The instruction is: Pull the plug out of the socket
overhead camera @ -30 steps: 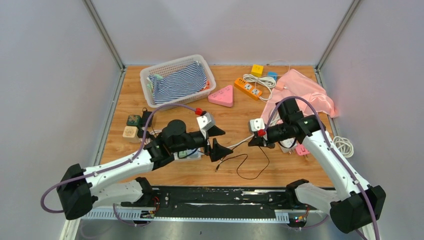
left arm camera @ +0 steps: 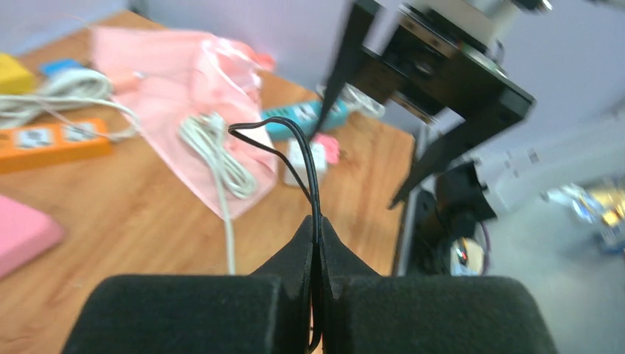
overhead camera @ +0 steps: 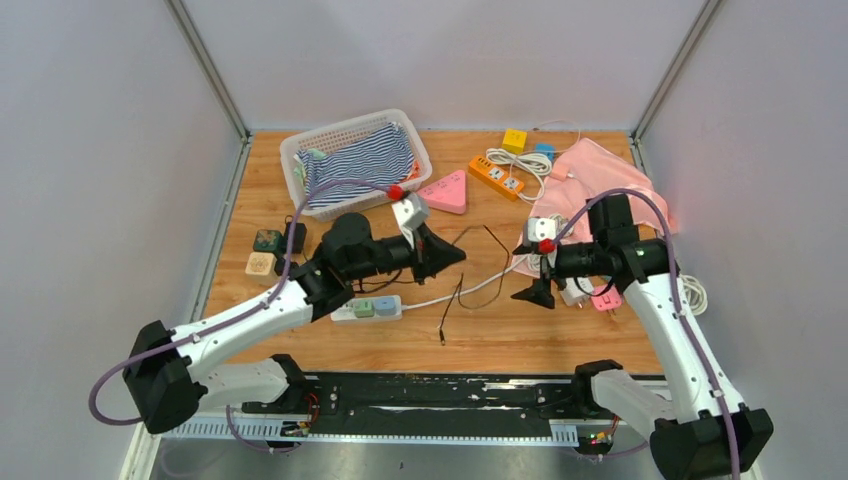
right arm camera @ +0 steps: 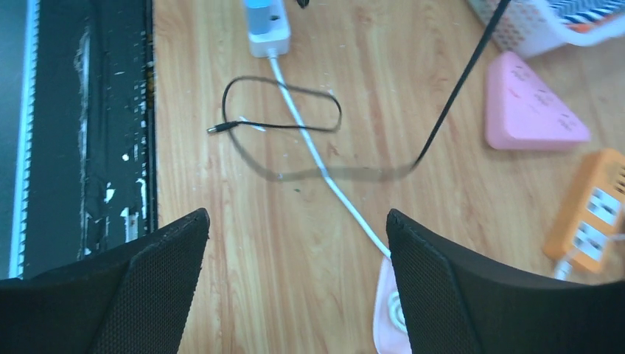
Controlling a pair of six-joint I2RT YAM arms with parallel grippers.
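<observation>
My left gripper (overhead camera: 460, 257) is shut on a thin black cable, with the strand rising between its fingertips in the left wrist view. That cable (right arm camera: 276, 126) loops through the air to a free connector end (right arm camera: 221, 127). Below the left arm lies a white power strip (overhead camera: 340, 314), carrying a green block (overhead camera: 364, 309) and a blue one (overhead camera: 386, 306); the arm partly covers this area, so I cannot tell where the cable's other end goes. To the right, my right gripper (overhead camera: 519, 272) stands open and empty.
A white basket (overhead camera: 310, 140) with striped cloth stands at the back left. A pink triangular block (overhead camera: 446, 192), an orange strip (overhead camera: 495, 177) and pink cloth (overhead camera: 640, 195) lie behind the arms. Small adapters (overhead camera: 261, 267) sit at the left. The front middle table is clear.
The left gripper has moved back, shutting on the cable. The right gripper has opened and let the cable go; its loop now swings near the left gripper.
</observation>
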